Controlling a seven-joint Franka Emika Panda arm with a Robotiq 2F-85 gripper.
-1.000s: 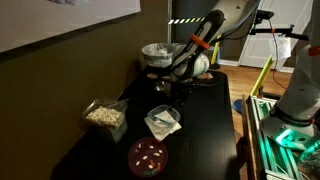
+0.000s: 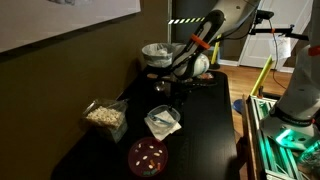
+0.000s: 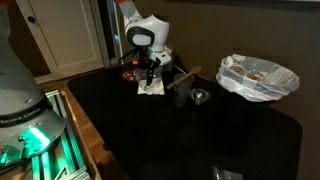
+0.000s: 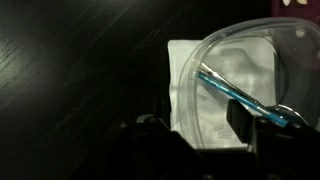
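Clear and rounded, a plastic container rests on a white napkin in the wrist view. Inside it lies a utensil with a blue handle, seen through the clear wall. My gripper is open over the container's near rim, its dark fingers spread at the bottom of that view, with nothing held between them. From exterior view 1 the container shows at the table's middle, with the arm reaching in from behind it; the fingertips are hard to make out against the dark table.
A dark red plate with small pieces on it sits beside the container. A box of light-coloured bits stands near the wall. At the far end is a white-lined basket, with a small metal bowl closer. Much of the black table is bare.
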